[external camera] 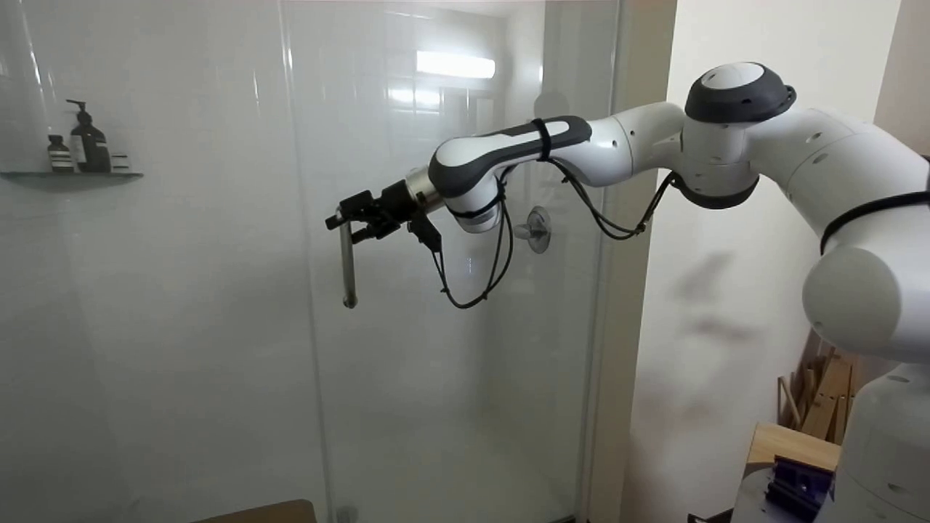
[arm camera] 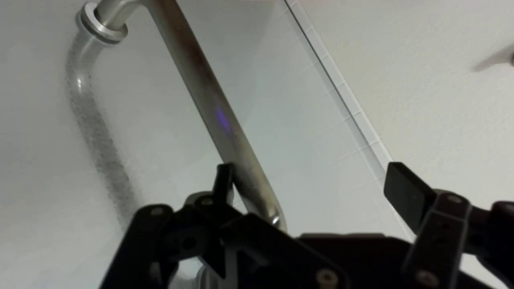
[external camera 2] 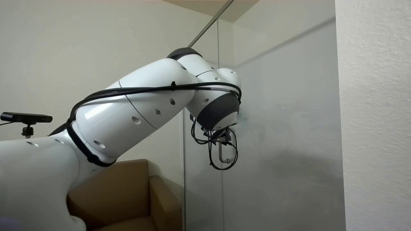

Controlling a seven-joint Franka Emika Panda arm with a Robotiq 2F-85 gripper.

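Note:
A metal bar handle [external camera: 348, 266] stands upright on the glass shower door [external camera: 436, 366], which looks closed. Around the handle's upper end is my gripper [external camera: 350, 221], angled in from the right. In the wrist view, the handle [arm camera: 212, 98] slants down toward the left finger [arm camera: 223, 185], touching or nearly touching it. My gripper is open, its other finger well apart from the bar. The handle's far end is partly hidden behind the gripper's dark linkage. In exterior view 2 the arm and loose cables cover most of the gripper, with the handle's lower end [external camera 2: 221, 154] visible.
A glass shelf [external camera: 70, 174] with several bottles sits at the far left. A round shower knob [external camera: 538, 230] shows through the glass. Cables [external camera 2: 224, 168] hang below the wrist. A brown armchair [external camera 2: 111, 192] stands near the door, and a wall [external camera 2: 377, 115] fills the right side.

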